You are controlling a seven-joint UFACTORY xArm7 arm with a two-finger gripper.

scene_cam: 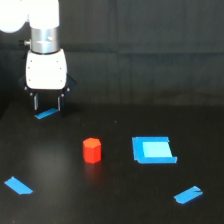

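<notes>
My gripper [48, 102] hangs at the upper left, pointing down. Its two dark fingers stand apart, so it is open, and nothing shows between them. A small red block [92, 150] rests on the dark table, left of the middle, well to the right of my gripper and nearer the camera. To the block's right, a square outlined in blue tape [136, 149] surrounds a pale, bright patch [157, 149].
Short blue tape strips mark the table: one by my gripper [46, 114], one at the lower left [18, 186], one at the lower right [188, 195]. A dark curtain [140, 60] closes off the back. Bare table [115, 185] lies around the block.
</notes>
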